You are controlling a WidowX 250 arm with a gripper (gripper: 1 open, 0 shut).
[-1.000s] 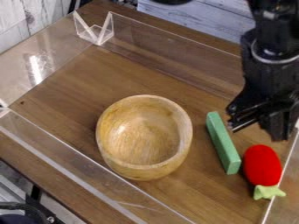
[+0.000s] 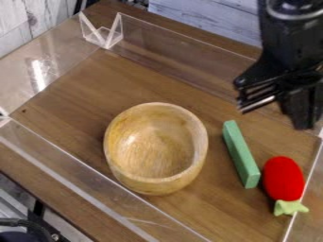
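A light wooden bowl (image 2: 155, 148) stands in the lower middle of the wooden surface. To its right lies a green block (image 2: 240, 153), and beside that a red strawberry-like toy (image 2: 282, 181) with a pale green top. My black gripper (image 2: 245, 93) hangs at the upper right, above and beyond the green block and apart from it. Its fingers look close together, with nothing seen between them, though the dark shapes make it hard to tell how far apart they stand.
Clear plastic walls (image 2: 164, 44) border the work area at the back, left and front. The wooden floor left of and behind the bowl is clear.
My gripper has risen and moved slightly left and back, away from the green block and red toy. The bowl, block and toy have not moved.
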